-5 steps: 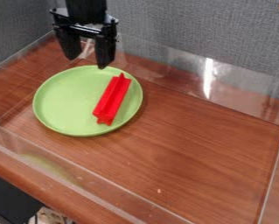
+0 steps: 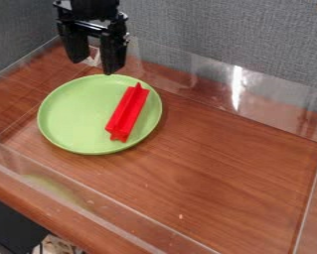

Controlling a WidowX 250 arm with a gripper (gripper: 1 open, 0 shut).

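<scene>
A green plate (image 2: 75,117) lies on the wooden floor of a clear-walled tray, at left of centre. A long red ribbed object (image 2: 126,113) rests on the plate's right part. My black gripper (image 2: 94,63) hangs at the top left, above and behind the plate, with its two fingers apart. It is open, and I see nothing held between them.
The bare wooden floor (image 2: 234,179) takes up the right and front of the tray. Transparent walls (image 2: 253,95) border it, with a grey textured backdrop behind and a dark area with cables at the lower left corner.
My gripper has shifted slightly left and up since about a second ago. The plate and the red object are unchanged.
</scene>
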